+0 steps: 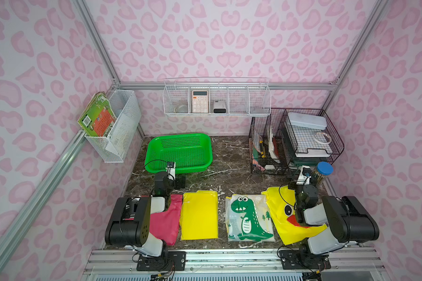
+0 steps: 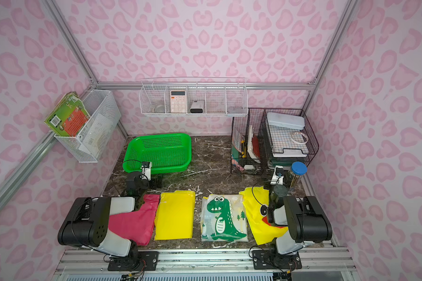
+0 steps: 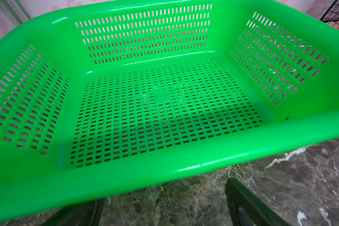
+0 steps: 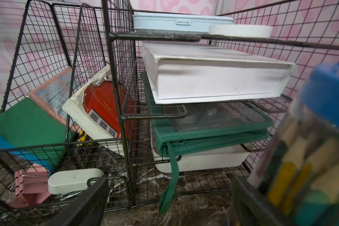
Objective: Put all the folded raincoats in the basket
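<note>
Folded raincoats lie in a row along the front of the table: red (image 1: 166, 224), plain yellow (image 1: 199, 215), white with a green dinosaur (image 1: 248, 217) and yellow with a face (image 1: 279, 220). The green basket (image 1: 178, 166) stands empty at back left. My left gripper is open just in front of its near rim, above the marble. My right gripper is open before the black wire rack, beside a pencil jar, with nothing between its fingers.
The black wire rack (image 2: 248, 121) holds books, boxes and stationery at back right. The pencil jar (image 2: 298, 171) has a blue lid. White wire baskets (image 2: 98, 135) hang on the left and back walls. Bare marble (image 2: 208, 159) lies between basket and rack.
</note>
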